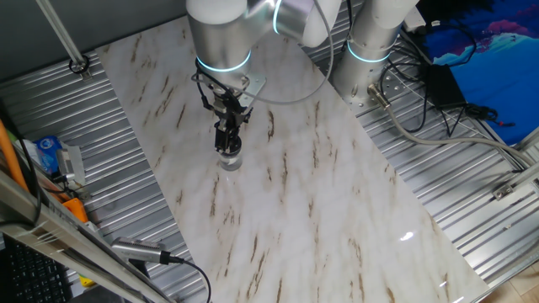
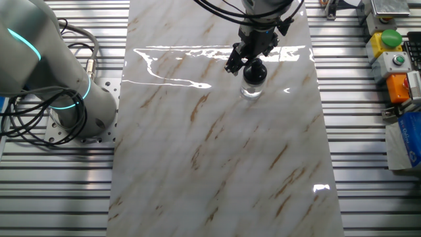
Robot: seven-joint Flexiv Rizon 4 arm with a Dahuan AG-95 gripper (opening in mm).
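A small clear jar (image 2: pixel 252 89) with a round black lid (image 2: pixel 254 71) stands upright on the marble-patterned board. In exterior view 1 the jar (image 1: pixel 230 163) shows just below the fingertips, its lid partly covered by them. My black gripper (image 2: pixel 242 64) points down at the lid from its far side in exterior view 2. One fingertip (image 2: pixel 231 66) lies to the left of the lid; the other side of the fingers is mostly hidden by the lid and the linkage. Whether the fingers touch the lid, or how wide they stand, does not show clearly.
The marble board (image 2: pixel 197 184) is otherwise bare, with wide free room around the jar. Off its edge lie a button box (image 2: pixel 391 39), a blue package (image 2: pixel 411 135) and a silver cylindrical device (image 1: pixel 139 250) with a cable. My own arm's base (image 1: pixel 362 71) stands beside the board.
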